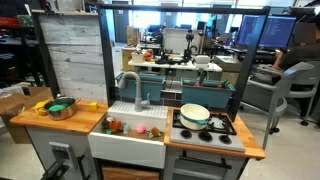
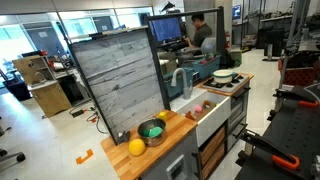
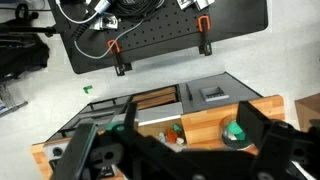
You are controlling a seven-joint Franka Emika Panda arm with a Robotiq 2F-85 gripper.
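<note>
In the wrist view my gripper stands open, its two dark fingers wide apart and no object between them. It points down over the floor and the front of a toy kitchen counter. A silver metal bowl with something green (image 3: 235, 131) lies near the right finger. The white sink (image 1: 127, 147) holds several small red, green and pink items. On the stove (image 1: 208, 137) at the right rests a cream pot with a teal rim (image 1: 195, 116). At the counter's left end sits the metal bowl with green items inside.
Yellow items (image 2: 136, 146) lie round the bowl. A tall faucet (image 1: 136, 89) rises behind the sink, and a wooden panel (image 1: 78, 58) stands at the back left. A black table (image 2: 275, 130) with orange-handled clamps faces the counter. Bare wood (image 1: 81, 120) lies between bowl and sink.
</note>
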